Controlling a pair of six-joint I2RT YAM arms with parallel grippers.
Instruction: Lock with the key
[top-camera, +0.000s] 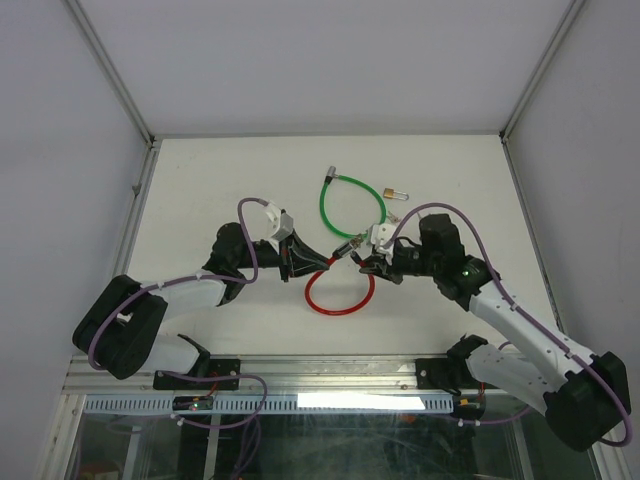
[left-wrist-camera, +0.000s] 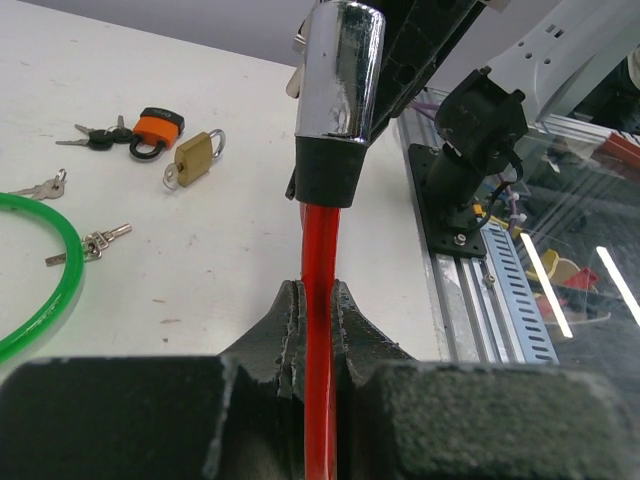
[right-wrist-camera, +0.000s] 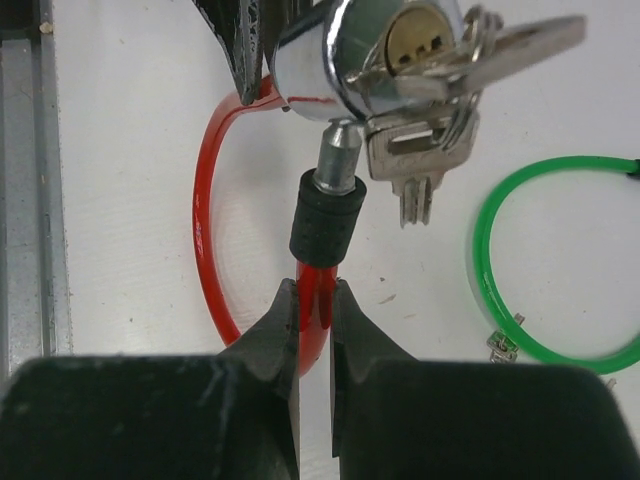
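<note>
A red cable lock forms a loop between my two arms. My left gripper is shut on the red cable just below its chrome lock cylinder. On the cable's other end, right below the black collar, my right gripper is shut. The metal pin above that collar points at the cylinder's side and meets it or nearly so; whether it is inserted cannot be made out. A key sits at the cylinder's keyhole, with a second key hanging from its ring.
A green cable lock lies behind the grippers. Loose keys, a brass padlock and an orange padlock rest on the table. The white table is clear at the back left.
</note>
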